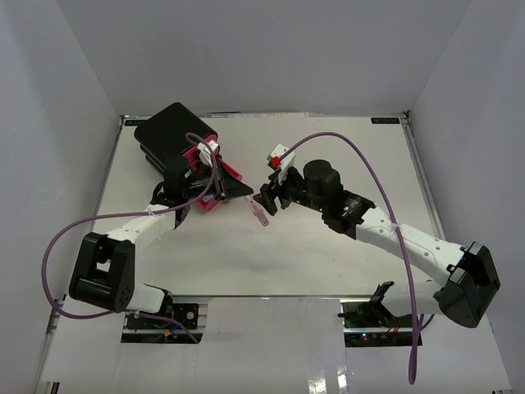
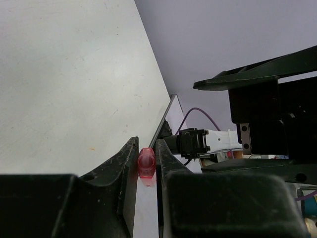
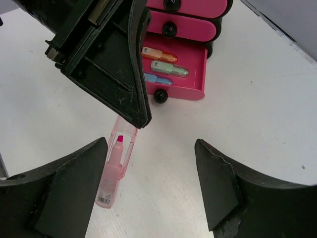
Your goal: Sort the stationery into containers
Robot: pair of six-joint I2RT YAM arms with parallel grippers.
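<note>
My left gripper (image 1: 238, 194) is shut on a pink pen (image 1: 260, 213), whose red end (image 2: 146, 163) shows between the fingers in the left wrist view; in the right wrist view it hangs downward, a clear pink piece around its upper part. My right gripper is open beside the pen, nothing clearly between its fingers. Behind them, the open pink drawer (image 3: 195, 74) holds an orange pen (image 3: 163, 55), a green pen (image 3: 170, 68) and a blue pen (image 3: 157, 79).
The black drawer organizer (image 1: 172, 131) stands at the back left with pink drawer fronts. The middle and right of the white table (image 1: 361, 148) are clear apart from my arms.
</note>
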